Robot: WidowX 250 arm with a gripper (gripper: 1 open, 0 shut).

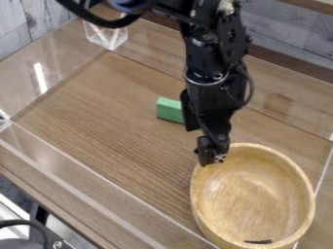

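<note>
My black gripper (208, 136) hangs over the table just behind the round beige bowl (250, 199), pointing down, with its lower tip near the bowl's far left rim. It is open. A green block (169, 110) lies on the wooden table (97, 131) behind the gripper and to its left, partly hidden by the arm.
A clear wire or plastic holder (107, 31) stands at the back left. A wooden wall with a ledge runs along the back. The left and middle of the table are otherwise clear. A dark cable shows at the bottom left.
</note>
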